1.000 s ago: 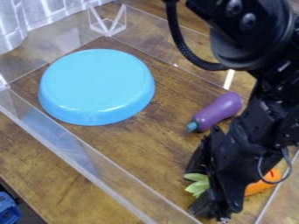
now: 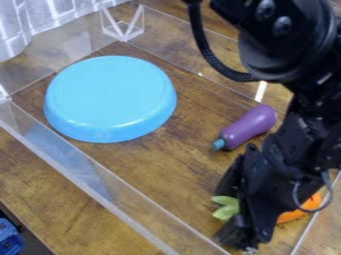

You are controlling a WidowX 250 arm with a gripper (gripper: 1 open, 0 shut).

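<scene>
The black robot gripper (image 2: 260, 199) reaches down at the lower right, its fingers around an orange carrot (image 2: 300, 206) with green leaves (image 2: 226, 207). The arm covers much of the carrot; whether the fingers are closed on it is unclear. A purple eggplant (image 2: 250, 127) lies just behind the gripper. A blue round lid or bowl (image 2: 111, 95) rests at the upper left.
Clear plastic walls run along the left and bottom of the wooden surface (image 2: 134, 159). A clear plastic triangular piece (image 2: 123, 22) is at the back. A blue item (image 2: 7, 239) sits outside at the lower left.
The gripper has shifted very slightly; otherwise little differs.
</scene>
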